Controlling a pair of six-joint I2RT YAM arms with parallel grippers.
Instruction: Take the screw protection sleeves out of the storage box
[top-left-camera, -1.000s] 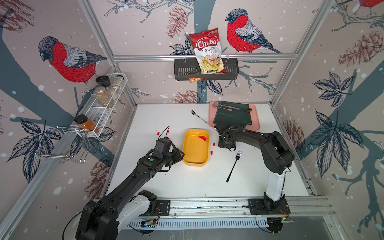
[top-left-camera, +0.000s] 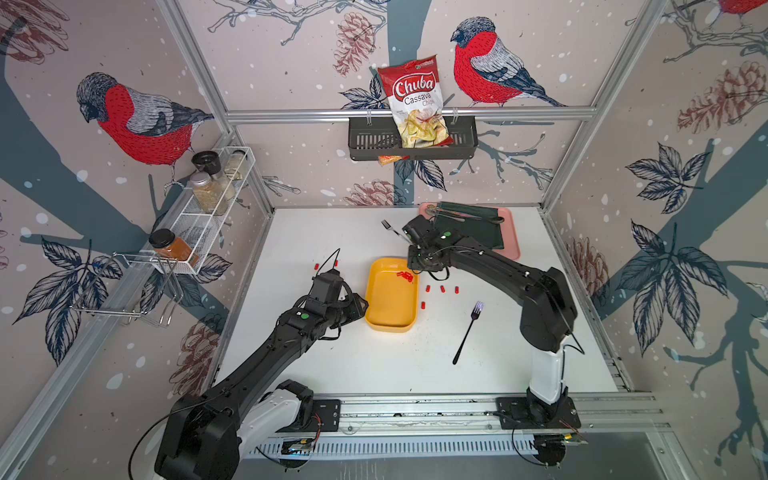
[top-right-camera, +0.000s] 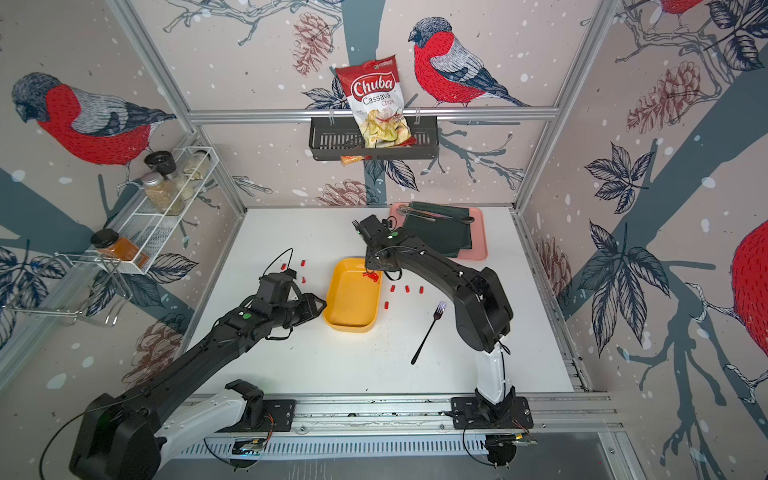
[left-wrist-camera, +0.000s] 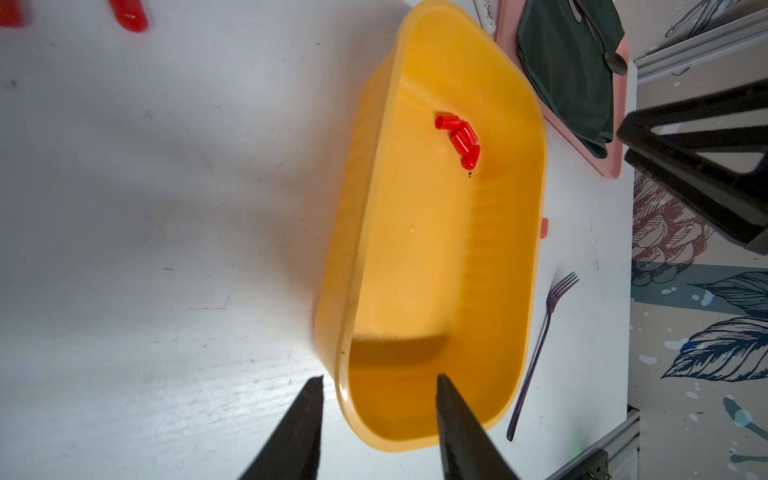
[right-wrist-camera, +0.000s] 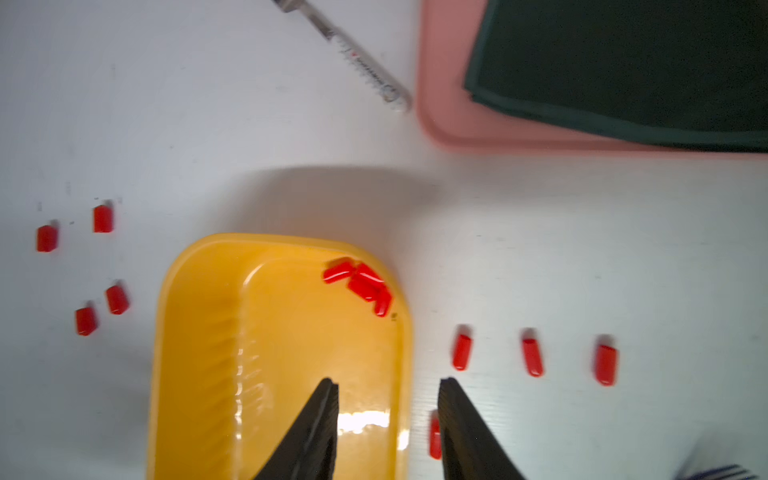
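Note:
A yellow storage box stands mid-table, with a small cluster of red sleeves in its far right corner. More sleeves lie loose on the table: several right of the box and several to its left. My right gripper is open above the box's right part, near the cluster, with nothing between its fingers. My left gripper is open over the box's near left end, also empty.
A pink tray with dark cloth and utensils is at the back right. A fork lies right of the box, another behind it. A wire rack hangs on the left wall.
My right arm has risen and moved left, from beside the box to over its back right, uncovering sleeves on the table. My left arm has not visibly moved.

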